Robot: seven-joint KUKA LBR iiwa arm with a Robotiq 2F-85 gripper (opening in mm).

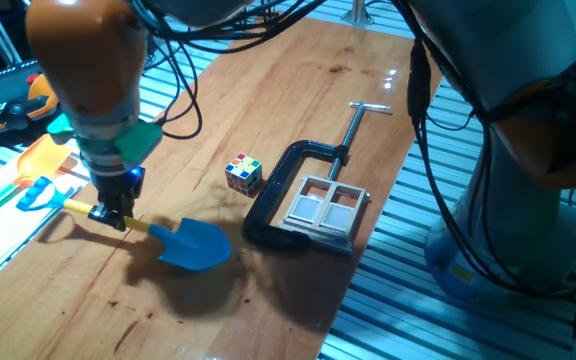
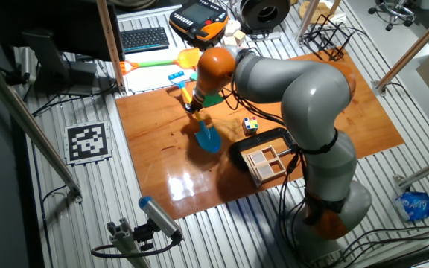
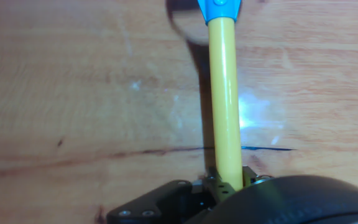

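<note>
A toy shovel with a blue blade, a yellow shaft and a blue grip end is held above the wooden table. My gripper is shut on the yellow shaft, between grip end and blade. From exterior view 2 the blade points toward the front of the table, with the gripper up the shaft. In the wrist view the shaft runs upward from the gripper, and only the lower end of the grip's blue socket shows. The shovel's shadow falls on the wood below.
A Rubik's cube stands beside a black C-clamp, which lies around a small wooden window frame. An orange and green shovel lies at the table's far edge. Bare wood is free near the front left.
</note>
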